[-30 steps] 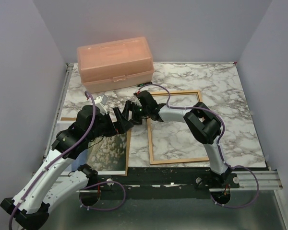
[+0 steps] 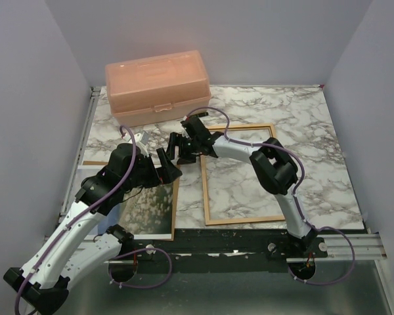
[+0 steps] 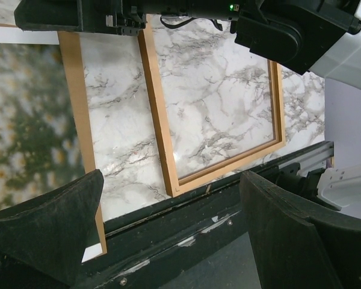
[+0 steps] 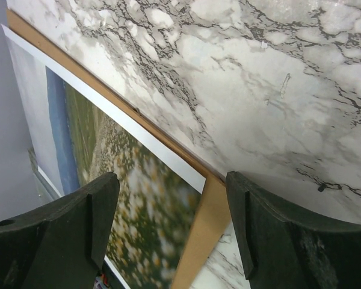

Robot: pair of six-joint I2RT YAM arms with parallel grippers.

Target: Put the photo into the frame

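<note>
The photo [image 2: 148,210], a meadow with blue at one end and white margins, lies on the left of the table. Along its right side and far end shows a flat brown board edge [image 4: 207,223]. To the right lies the empty wooden frame [image 2: 205,193], marble visible through it. My left gripper is open above the table, its fingers spread over the strip between photo and frame. Open too, my right gripper is near the photo's far right corner; that corner shows between its fingers, close to the right one [image 4: 234,192]. Neither holds anything.
A pink lidded box [image 2: 159,85] stands at the back left. A small dark pen-like object [image 2: 198,115] lies in front of it. Both arms come close together near the gap between photo and frame. Clear marble [image 2: 308,144] lies on the right.
My right gripper has shifted slightly left and changed its tilt near the photo's far corner. The left arm, photo and frame look unmoved.
</note>
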